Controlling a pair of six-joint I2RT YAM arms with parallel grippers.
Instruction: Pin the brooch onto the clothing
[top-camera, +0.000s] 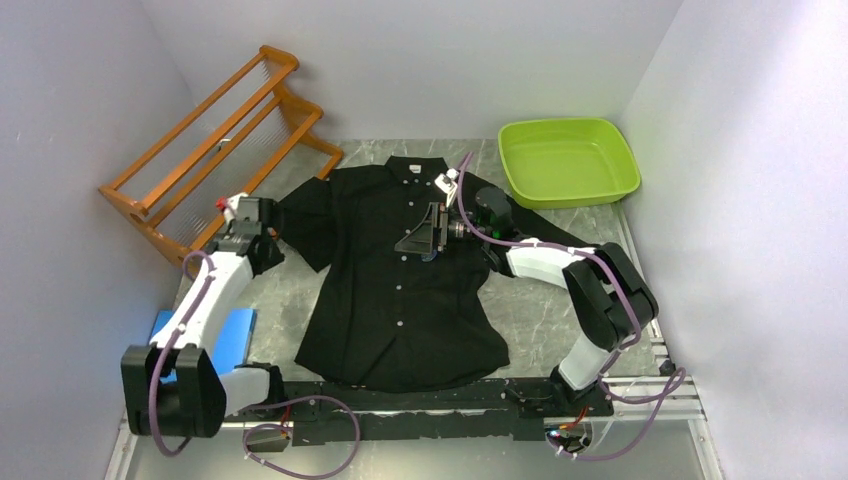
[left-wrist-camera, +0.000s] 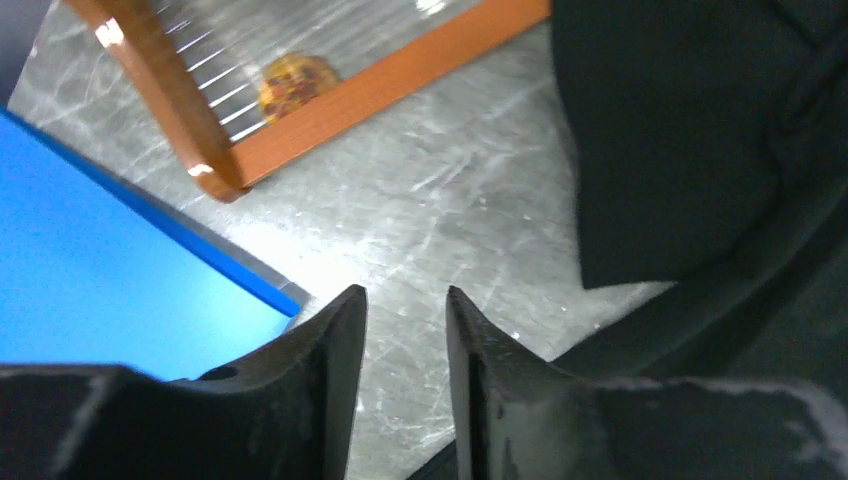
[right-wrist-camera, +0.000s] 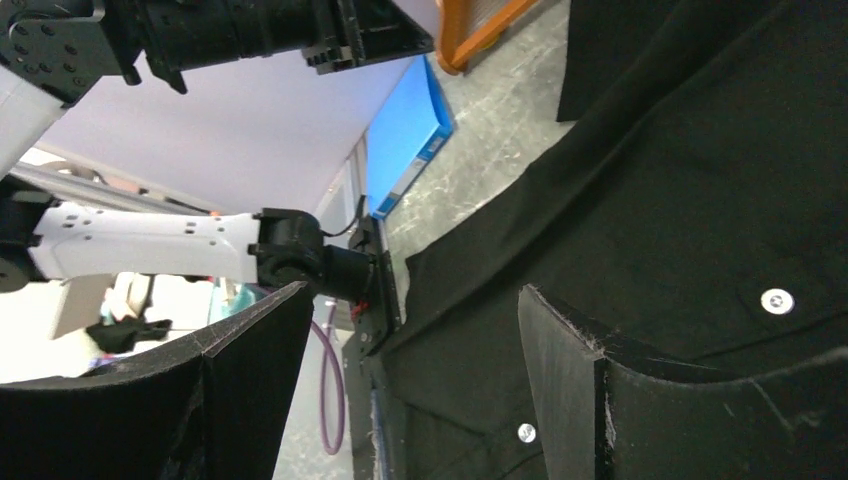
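Note:
A black buttoned shirt (top-camera: 385, 310) lies spread flat in mid-table, collar to the back. Over its upper middle is my right gripper, fingers apart, with nothing visible between them. By that gripper a small bluish thing (top-camera: 428, 257) shows on the shirt, partly covered; whether it is a brooch I cannot tell. To the left of the shirt's sleeve, my left gripper hangs above the grey tabletop with an empty gap between its fingers. A round amber patterned object (left-wrist-camera: 298, 85) sits behind the lower rail of the wooden rack.
The wooden rack (top-camera: 225, 130) stands slanted at the back left, close to my left arm. A blue folder (top-camera: 235, 337) lies at the front left, partly under that arm. At the back right is an empty green basin (top-camera: 568, 125). Bare table (top-camera: 545, 325) shows right of the shirt.

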